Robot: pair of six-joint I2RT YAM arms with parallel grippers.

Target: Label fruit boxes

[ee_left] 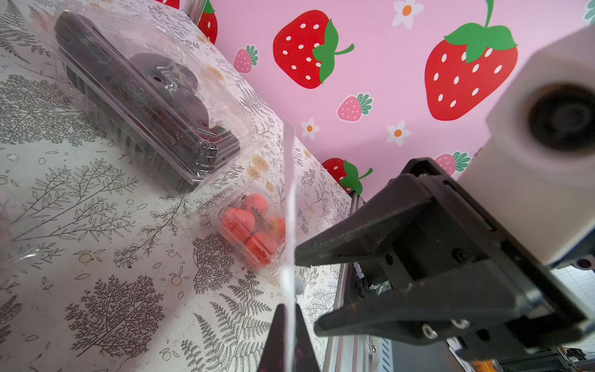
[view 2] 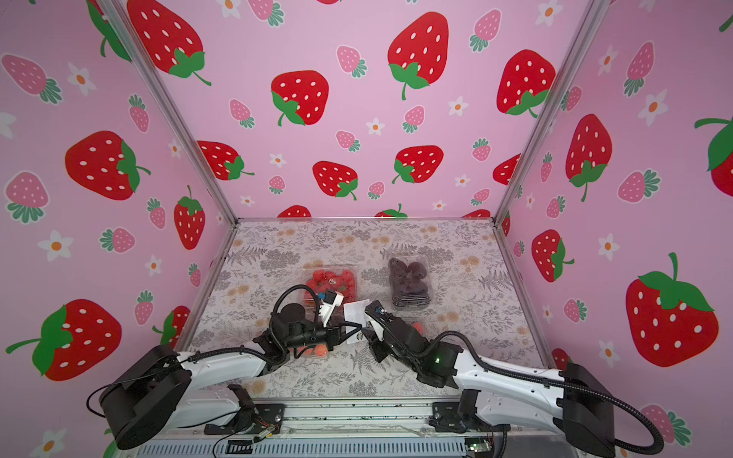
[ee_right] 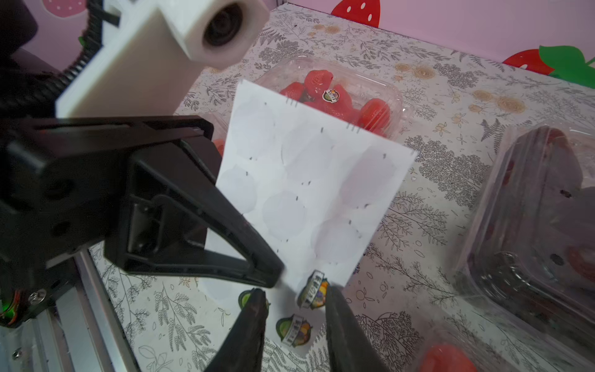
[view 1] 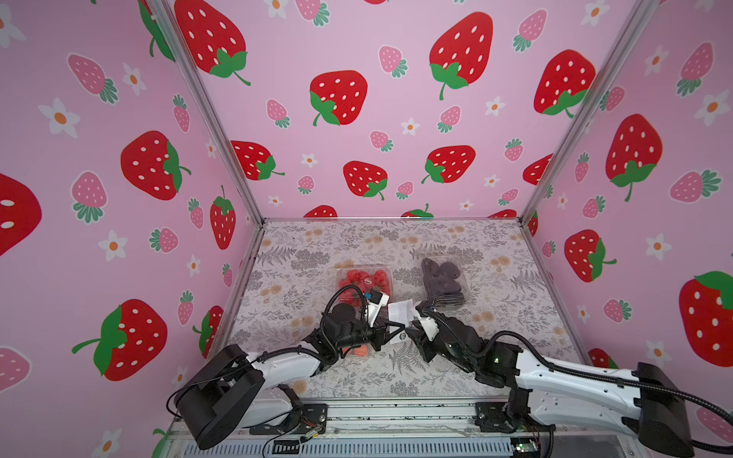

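My left gripper is shut on a thin white label sheet, seen edge-on in the left wrist view. In the right wrist view the sheet shows pale round blanks and, low down, a few round fruit labels point(ee_right: 294, 330). My right gripper stands part open at the sheet's lower part, with a label in line with the gap between its fingers. From the left wrist view, its fingertips are apart and close to the sheet; contact cannot be told. A clear box of red fruit point(ee_right: 334, 102) carries a round label. A dark-fruit box point(view 1: 443, 278) stands right of it.
A small clear box of orange-red fruit point(ee_left: 251, 226) stands near the right arm. More orange fruit point(view 1: 359, 351) shows partly hidden below the left gripper. The back of the patterned table point(view 1: 397, 236) is clear.
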